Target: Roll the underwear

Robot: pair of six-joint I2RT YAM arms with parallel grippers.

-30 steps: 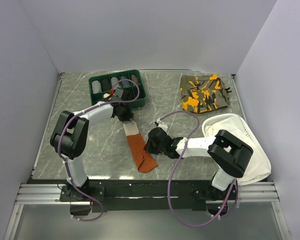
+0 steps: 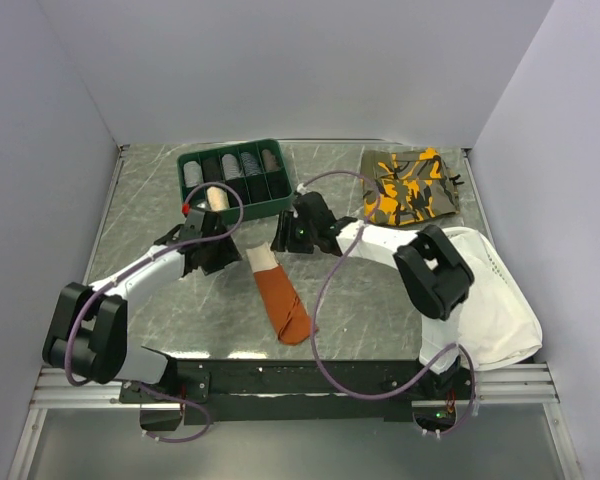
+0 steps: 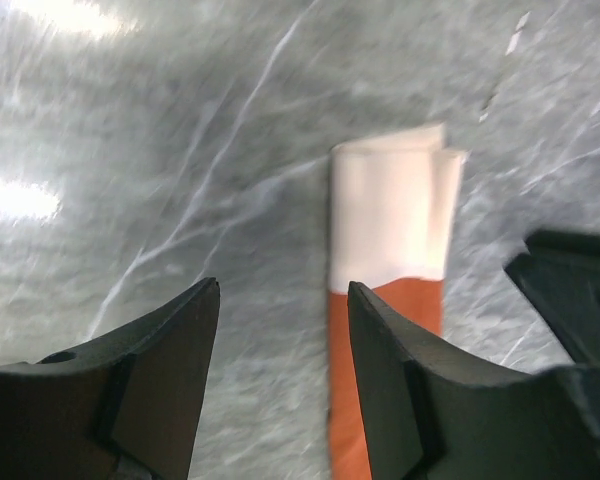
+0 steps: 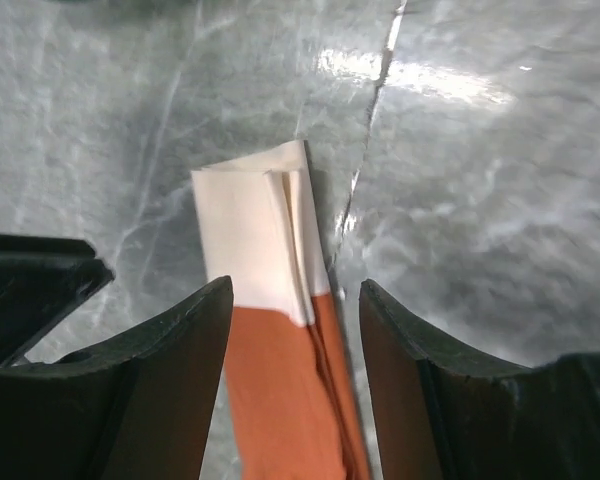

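Note:
Folded into a narrow strip, the rust-orange underwear (image 2: 283, 303) lies flat on the grey marbled table, its pale waistband end (image 2: 262, 257) toward the back. My left gripper (image 2: 229, 264) is open just left of that end, with no cloth between its fingers. To the right of the band, my right gripper (image 2: 281, 238) also stands open and empty. The left wrist view shows the pale band (image 3: 385, 215) beyond the right-hand finger. In the right wrist view the band (image 4: 250, 235) lies ahead, with a lengthwise fold along its right side.
A green divided box (image 2: 271, 207) with several rolled items stands at the back left. Folded camouflage cloth (image 2: 410, 187) lies at the back right. A white basket with white cloth (image 2: 495, 310) is at the right edge. Table around the strip is clear.
The left gripper has moved from the waistband end toward the front left. My right gripper has left the strip's middle and gone to the back, beside the band. The underwear stays in place.

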